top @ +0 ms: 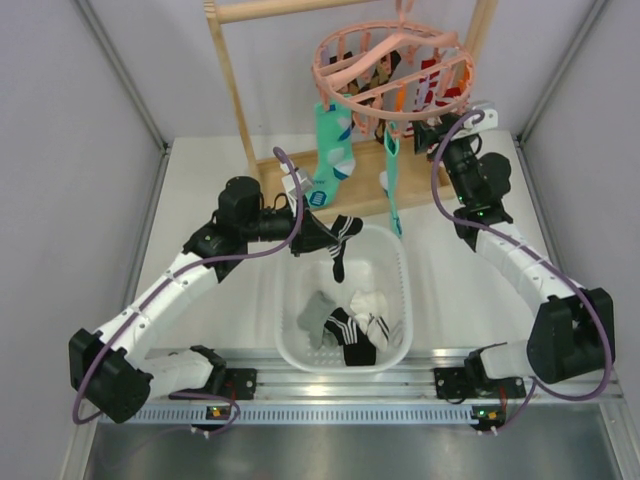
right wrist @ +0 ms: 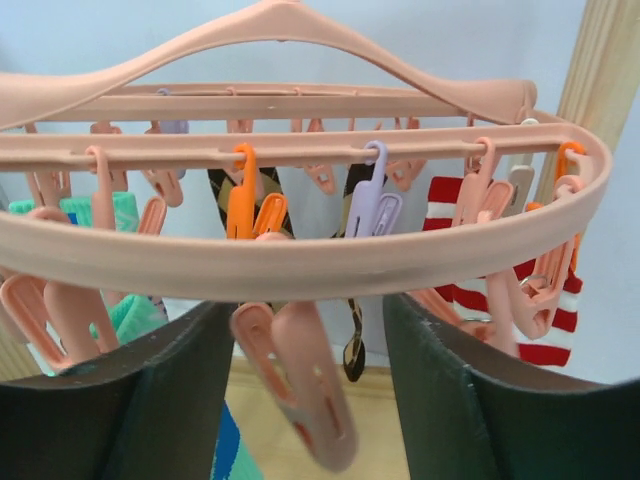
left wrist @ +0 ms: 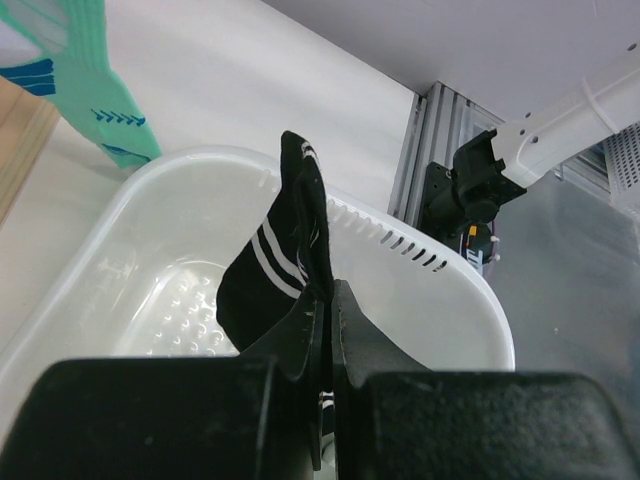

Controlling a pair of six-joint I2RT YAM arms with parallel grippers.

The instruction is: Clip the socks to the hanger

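A black sock with white stripes (left wrist: 265,270) is pinched in my left gripper (top: 333,240), which is shut on it above the white basket (top: 403,300). At the back hangs the round pink hanger (top: 395,110), with several socks on its clips. My right gripper (top: 418,128) is at the hanger's right front rim. In the right wrist view its fingers (right wrist: 165,390) stand apart on either side of a pink clip (right wrist: 305,370), with a gap between them and the clip. No sock hangs from that clip. A teal sock (top: 391,180) dangles just left of the right gripper.
Inside the basket lie several loose socks (top: 350,337), black, grey and white. A patterned teal sock (top: 332,155) hangs at the hanger's left. The wooden stand (top: 235,90) frames the hanger. Bare table shows on both sides of the basket.
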